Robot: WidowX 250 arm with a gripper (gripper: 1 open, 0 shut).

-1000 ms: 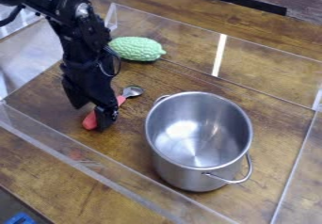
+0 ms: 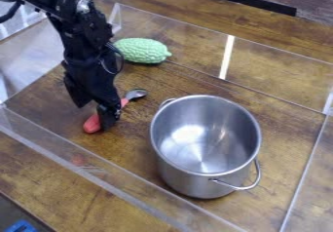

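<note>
My black gripper (image 2: pixel 93 109) is low over the wooden table, its fingers around a red-handled spoon (image 2: pixel 95 121) that lies on the surface with its metal head pointing up and to the right. The gripper looks open; the dark fingers partly hide the handle. A large steel pot (image 2: pixel 205 143) stands to the right, with a loop handle at its lower right. A green bumpy corn-like toy (image 2: pixel 142 51) lies behind the arm.
A clear low barrier (image 2: pixel 53 143) runs along the near left, with clear edges also at the back and right. The wooden table (image 2: pixel 279 80) is bare at the back right. A blue object sits at the bottom left corner.
My gripper and wrist have shifted slightly to the left. The spoon, pot and green toy look unmoved.
</note>
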